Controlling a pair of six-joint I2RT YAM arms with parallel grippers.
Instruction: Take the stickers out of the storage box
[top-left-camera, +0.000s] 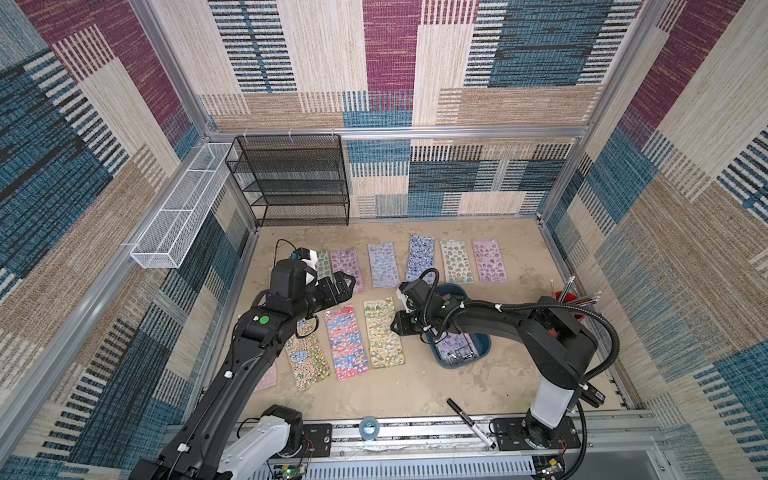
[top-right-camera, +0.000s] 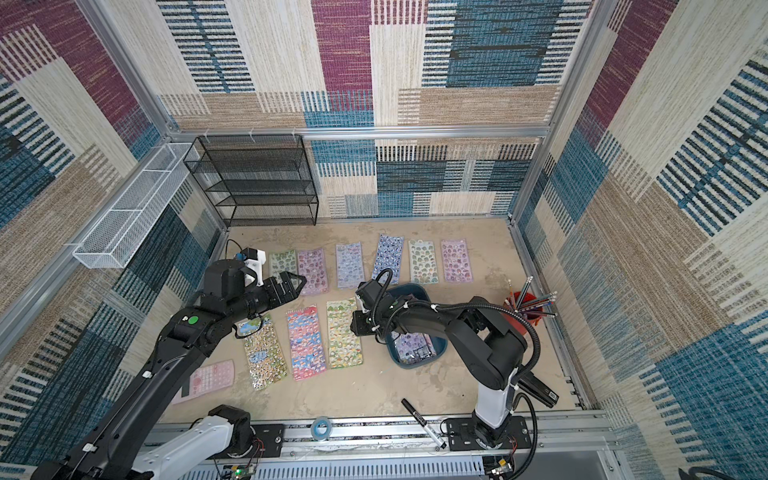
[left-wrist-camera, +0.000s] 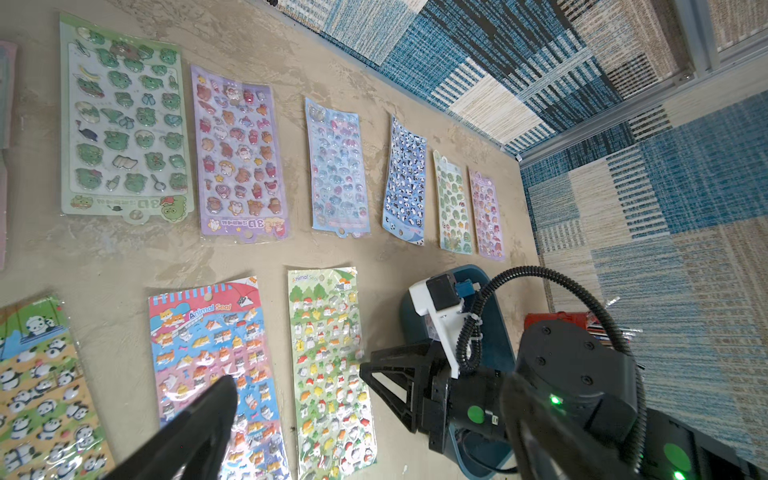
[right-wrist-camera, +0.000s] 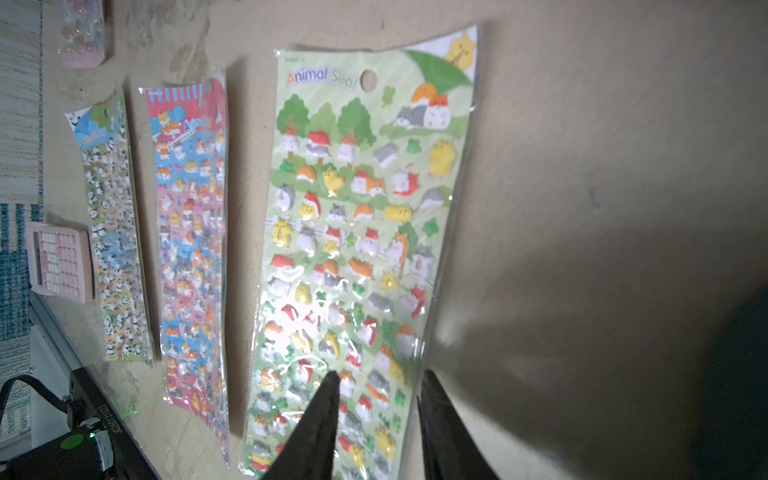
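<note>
A teal storage box (top-left-camera: 476, 350) holding stickers (top-left-camera: 454, 345) sits partly under my right arm. My right gripper is beside the green Animal Seal sheet (right-wrist-camera: 344, 224), part open, nothing visible between its fingers. My left gripper (top-left-camera: 344, 285) is open above the laid-out sheets; its fingers are blurred at the left wrist view's bottom. Other sheets lie in rows: red-blue (top-left-camera: 346, 344), panda (top-left-camera: 308, 368), and several pastel and blue ones at the back (top-left-camera: 421, 257).
A red pen holder (top-right-camera: 521, 309) stands at the right. A black wire rack (top-left-camera: 288, 180) is at the back left. A marker (top-left-camera: 464, 417) and tape ring (top-left-camera: 369, 428) are at the front.
</note>
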